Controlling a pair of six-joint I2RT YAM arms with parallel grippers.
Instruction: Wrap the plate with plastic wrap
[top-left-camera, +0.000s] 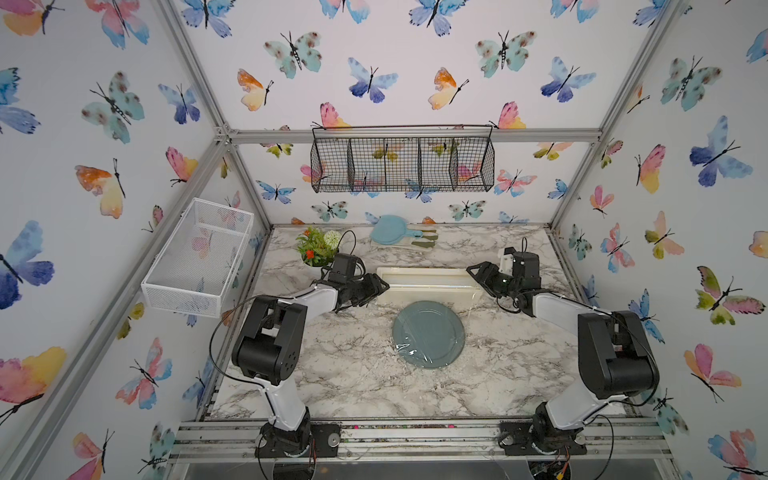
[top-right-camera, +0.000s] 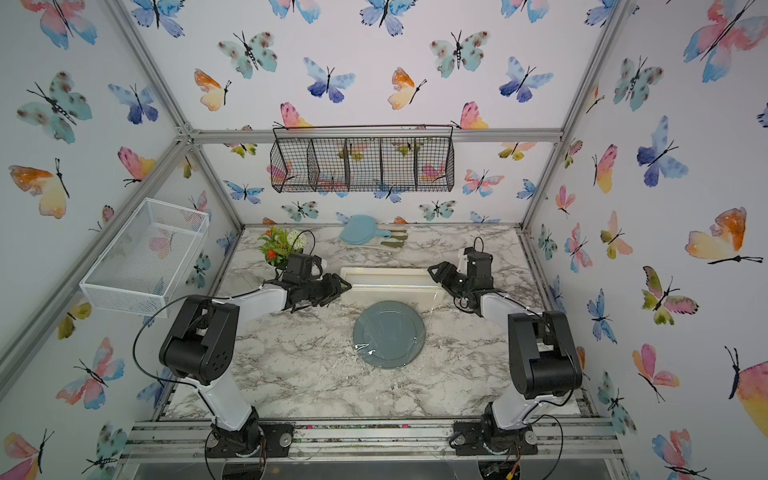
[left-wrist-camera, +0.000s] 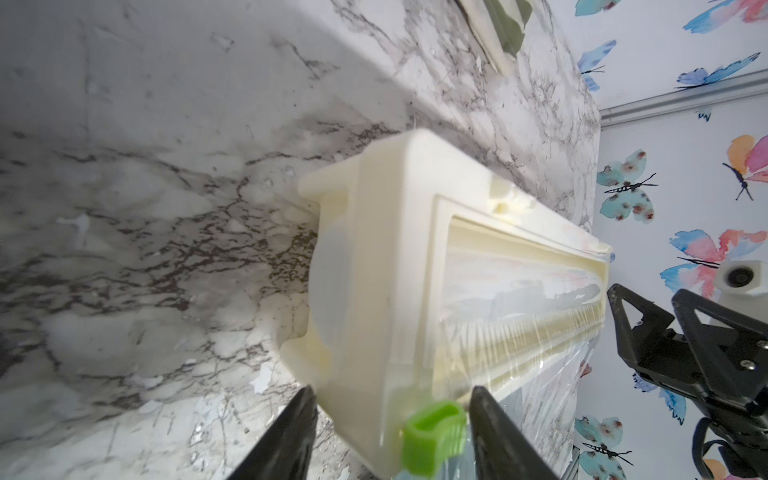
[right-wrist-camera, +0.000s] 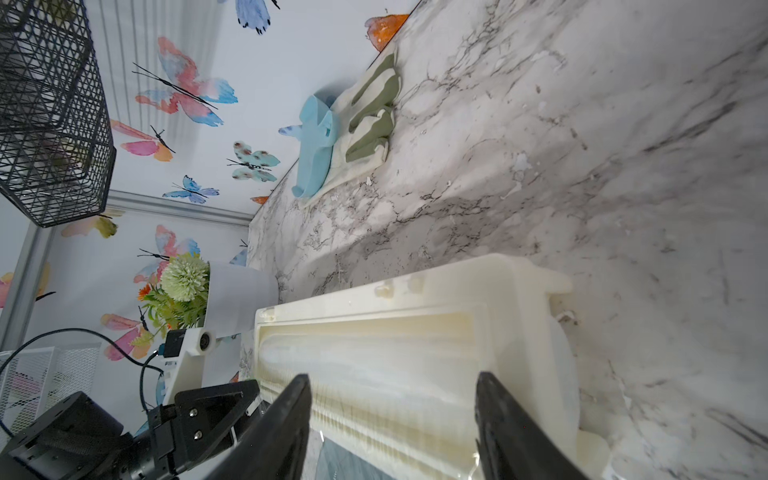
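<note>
A cream plastic wrap dispenser (top-left-camera: 428, 274) lies behind the blue-grey plate (top-left-camera: 428, 336), with clear film stretched down from it over the plate, creased at the plate's front left. My left gripper is open at the dispenser's left end, its fingers either side of that end by a green slider (left-wrist-camera: 428, 440). My right gripper stands part open at the dispenser's right end, nothing visibly held between its blurred fingertips.
A potted plant (top-left-camera: 312, 244) stands behind my left arm. A blue pan on a green-patterned cream cloth lies at the back. A white mesh basket (top-left-camera: 180, 280) and a wire rack (top-left-camera: 402, 164) hang on the walls. The front counter is clear.
</note>
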